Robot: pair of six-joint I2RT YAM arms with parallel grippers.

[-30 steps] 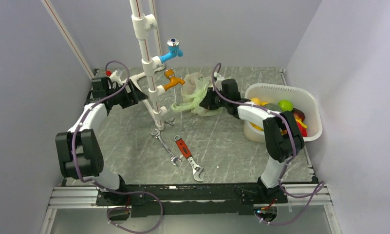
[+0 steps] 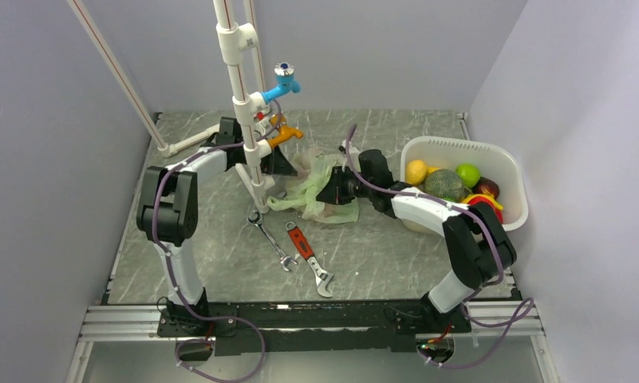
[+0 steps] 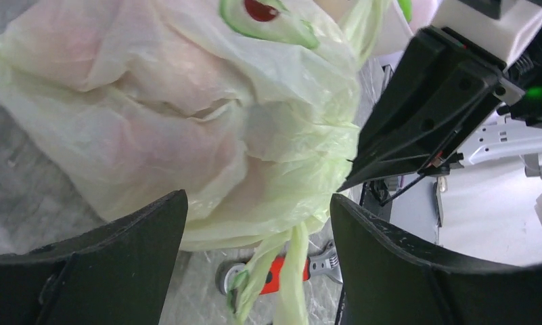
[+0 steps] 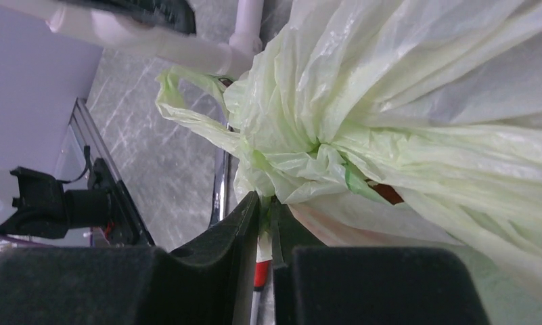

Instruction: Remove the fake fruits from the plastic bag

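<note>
The thin, pale green plastic bag [image 2: 308, 187] lies crumpled mid-table, at the foot of the white pipe stand. Pinkish rounded shapes show through its film in the left wrist view, and a dark red patch shows on top; I cannot tell which fruits these are. My right gripper is shut on a bunched fold of the bag, with a strip of film between its fingertips. At the bag's left side, behind the pipe, my left gripper is open, its fingers apart and the bag just beyond them.
The white pipe stand [image 2: 244, 88] with blue [image 2: 282, 84] and orange taps [image 2: 284, 134] rises close to the left arm. A wrench [image 2: 273, 243] and red-handled adjustable wrench [image 2: 308, 255] lie in front. A white basket [image 2: 503, 163] of fake fruits stands at right.
My left gripper has moved right, from left of the pipe to the bag's side. The right gripper, with the bag in it, has come toward the front and slightly left.
</note>
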